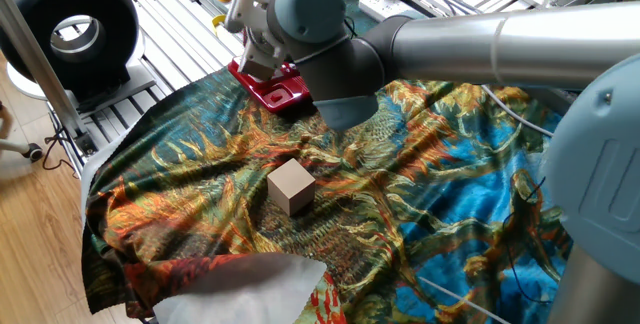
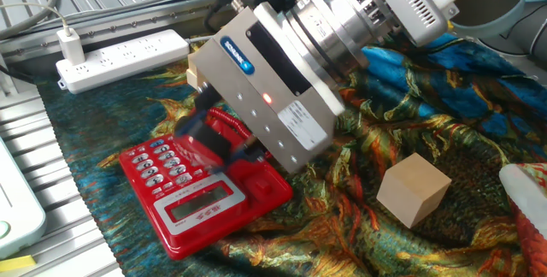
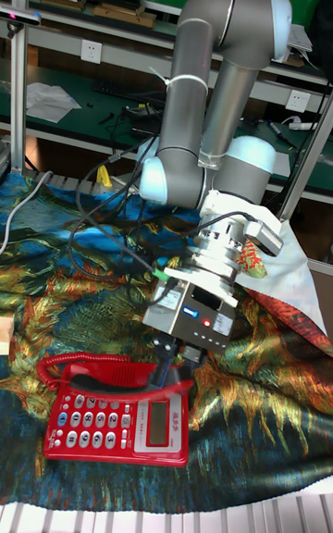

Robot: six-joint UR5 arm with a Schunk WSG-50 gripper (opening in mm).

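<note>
A red desk telephone [image 2: 192, 234] with a keypad and display lies on the patterned cloth in exterior view 2. Its handset [image 2: 195, 147] is off the cradle, blurred and tilted above the base. My gripper [image 2: 214, 143] points down over the phone, its dark fingers appearing shut on the handset; the contact is partly hidden. In exterior view 3 the handset [image 3: 108, 382] stretches leftward from the fingers across the upper part of the base, with the coiled cord [image 3: 59, 364] behind it. Exterior view 1 shows an empty cradle hollow on the phone [image 1: 285, 95].
A tan cube [image 1: 291, 187] rests alone on the rumpled cloth [image 1: 200, 194]. Beyond the phone is a white power strip [image 2: 128, 61]. A black ring-shaped device [image 1: 100, 54] stands at the left. Open cloth surrounds the cube.
</note>
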